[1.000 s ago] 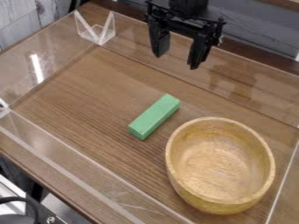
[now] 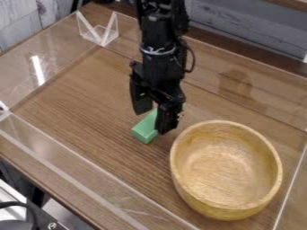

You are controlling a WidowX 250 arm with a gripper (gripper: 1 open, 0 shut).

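My black gripper [image 2: 156,106] hangs down from the top centre of the camera view, open, directly over a green rectangular block [image 2: 147,131] lying on the wooden table [image 2: 72,153]. The gripper covers the upper part of the block. Whether the fingers touch the block I cannot tell.
A yellow oval tub [image 2: 225,184] fills the lower right, close beside the block. A clear, V-shaped plastic object [image 2: 99,31] stands at the upper left near the table's edge. A black cable lies at the lower left corner. The left side of the table is otherwise clear.
My gripper has come forward and down from the back of the table to over the green block, now covering part of it. The block and the tub appear unmoved.
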